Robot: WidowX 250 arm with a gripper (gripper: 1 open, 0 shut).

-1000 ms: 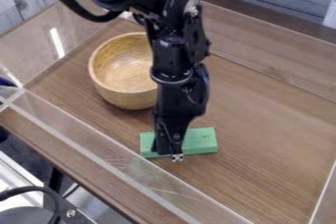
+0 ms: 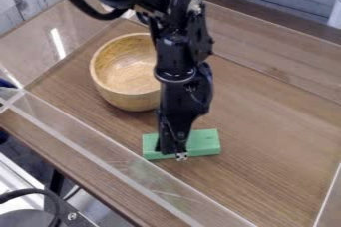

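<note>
The black robot gripper point(image 2: 177, 149) points straight down onto a green rectangular block point(image 2: 204, 143) lying on the wooden table near its front. The fingertips are at the middle of the block and hide part of it; they look close together, with nothing clearly visible between them. A round wooden bowl point(image 2: 118, 71) sits behind and left of the gripper, partly hidden by the arm.
The tabletop point(image 2: 266, 121) is clear to the right. A transparent strip point(image 2: 94, 146) runs along the front edge, with cables and dark equipment beyond it at the lower left. A pale wall stands at the back.
</note>
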